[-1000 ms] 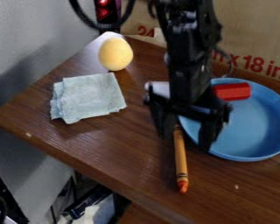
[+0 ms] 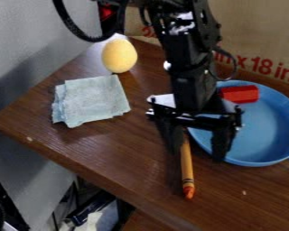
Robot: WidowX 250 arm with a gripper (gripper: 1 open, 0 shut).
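My black gripper (image 2: pixel 198 140) hangs low over the middle right of the table, at the left edge of a blue round pan (image 2: pixel 267 126). An orange crayon (image 2: pixel 187 176) lies on the wood just below it, its upper end hidden behind the gripper. A red-handled tool (image 2: pixel 241 93) is in the pan toward the back, partly behind the arm. The fingers point down; I cannot tell whether anything is between them.
A yellow egg-shaped object (image 2: pixel 119 56) and a folded pale cloth (image 2: pixel 89 100) are on the wooden table (image 2: pixel 87 153) at left. Cardboard stands behind. The table's left edge drops away to clutter below.
The arm has shifted slightly over the last second; the crayon, pan, cloth and yellow object have not visibly moved.
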